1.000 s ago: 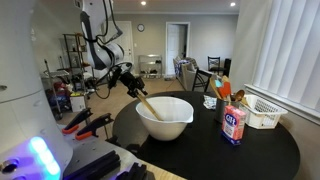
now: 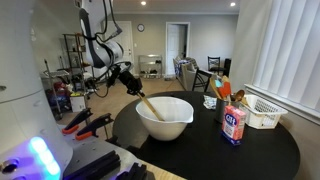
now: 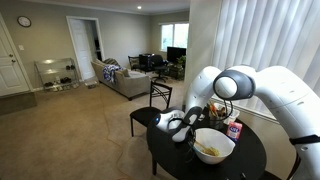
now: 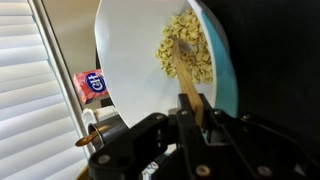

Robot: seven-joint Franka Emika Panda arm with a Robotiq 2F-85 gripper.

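Observation:
A white bowl (image 2: pixel 165 128) stands on the dark round table. Inside it, the wrist view shows small tan pieces (image 4: pixel 206 66) clustered on the bottom. A long wooden utensil (image 4: pixel 184 72) reaches down into them, its far end among the pieces. My gripper is shut on its near part. In exterior view 1 the wooden stick (image 2: pixel 152 107) leans across the bowl's left rim, its upper end toward my gripper (image 2: pixel 137 92). From exterior view 2, the arm hangs over the bowl (image 3: pixel 212 138).
Right of the bowl are a red and white box (image 2: pixel 233 122), a dark holder (image 2: pixel 222 109) of colourful utensils and a white basket (image 2: pixel 262 113). The table's front right area (image 2: pixel 250 155) is clear. A sofa is in the background.
The upper end of the wooden utensil has shifted very slightly. The bowl and the things around it stay in place.

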